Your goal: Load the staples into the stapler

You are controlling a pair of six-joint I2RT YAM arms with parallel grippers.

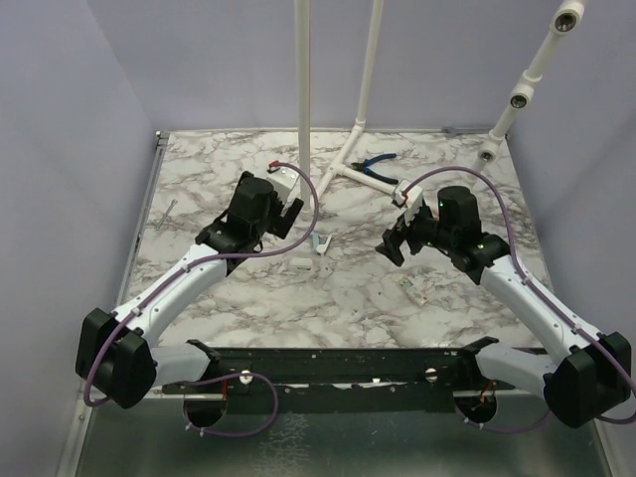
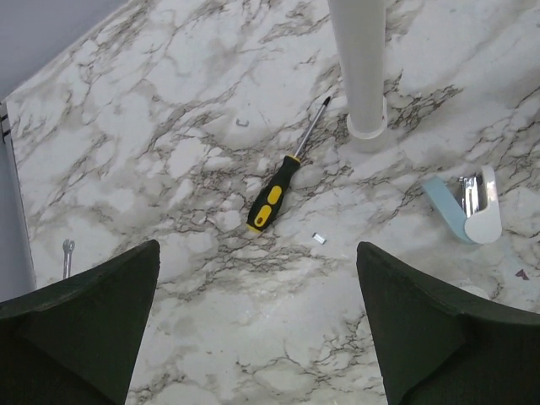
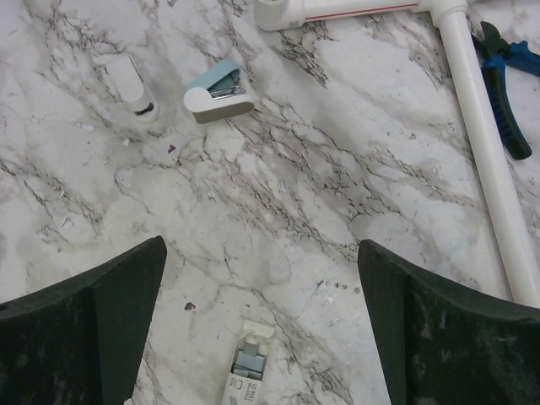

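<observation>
The stapler [image 1: 321,242], light blue and white, lies on the table in a V shape, its parts spread apart. Shiny metal shows between them on the stapler [image 2: 468,207] in the left wrist view. To its left is my left gripper, open and empty. A tiny silvery piece, possibly staples [image 2: 319,238], lies loose on the marble. My right gripper is also open and empty, to the right of the stapler. Below it is a small pale package with grey blocks [image 3: 250,363], perhaps staples; its lower end is cut off.
A white block with a dark end [image 3: 131,84] sits near the stapler. A black-and-yellow screwdriver [image 2: 274,196], a small wrench [image 2: 67,256] and blue pliers [image 3: 503,97] lie around. White pipes [image 3: 477,110] stand at the back. The front middle of the table is mostly clear.
</observation>
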